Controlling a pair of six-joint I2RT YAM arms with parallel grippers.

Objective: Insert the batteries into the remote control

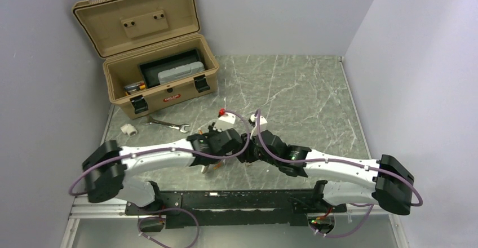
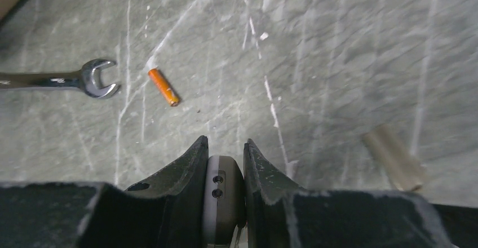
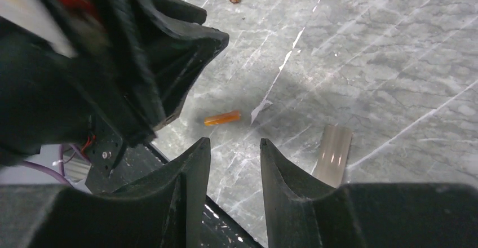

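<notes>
My left gripper is shut on the grey remote control (image 2: 224, 200), held low between its fingers in the left wrist view; in the top view it is close beside my right gripper (image 1: 246, 149). The right gripper is part open, with nothing seen between its fingers. Orange batteries lie on the marble: one (image 2: 163, 87) near the wrench, another (image 3: 222, 118) further toward the front edge. A pale battery cover (image 3: 333, 153) lies flat to the right of them.
An open tan toolbox (image 1: 129, 104) stands at the back left, with a wrench (image 1: 163, 124) and a white object (image 1: 128, 129) in front of it. The back right of the surface is clear. Walls bound the sides.
</notes>
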